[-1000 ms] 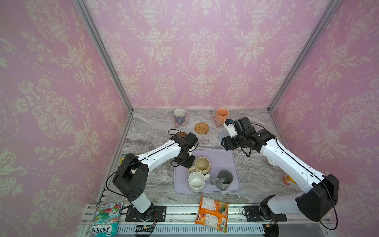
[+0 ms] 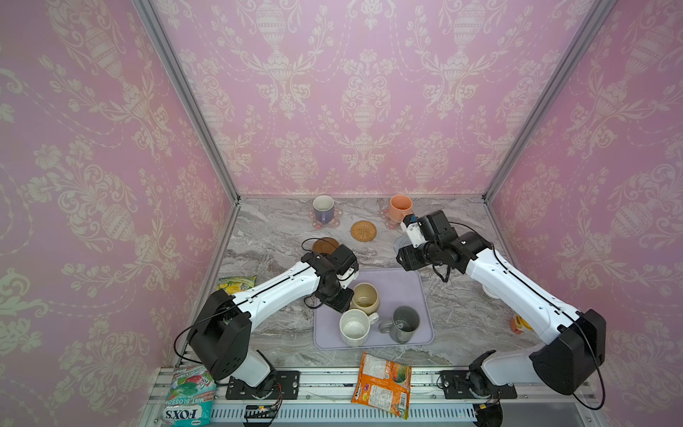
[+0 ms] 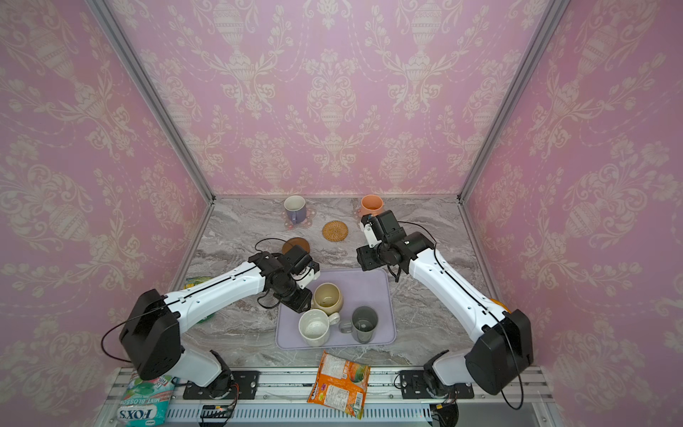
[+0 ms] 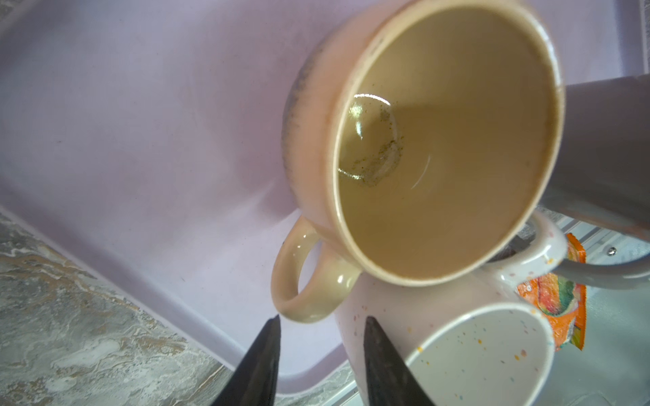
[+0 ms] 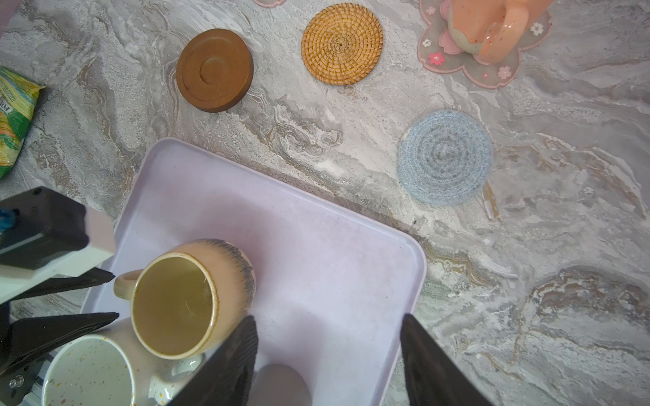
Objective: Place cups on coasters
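Note:
In the lilac tray [image 2: 398, 284] stand a beige cup [image 2: 365, 297], a white cup [image 2: 354, 327] and a grey cup [image 2: 405, 323]. My left gripper is part open beside the beige cup's handle [image 4: 315, 294], its fingers apart and gripping nothing. Behind the tray lie a brown coaster [image 5: 215, 70], a woven coaster [image 5: 342, 44] and a blue-grey coaster [image 5: 445, 157], all bare. A purple-and-white cup [image 2: 323, 209] and an orange cup [image 2: 400, 207] stand on pink flower coasters. My right gripper hangs open and empty above the tray's right part.
The white cup touches or nearly touches the beige one, with the grey cup close by. A yellow-green packet [image 2: 237, 284] lies left of the tray. An orange packet [image 2: 382, 384] lies at the front edge. Marble to the tray's right is mostly clear.
My left gripper has shifted forward and right, down toward the beige cup's handle, which it now covers in the top left view. The right arm has barely moved, and the cups are where they were.

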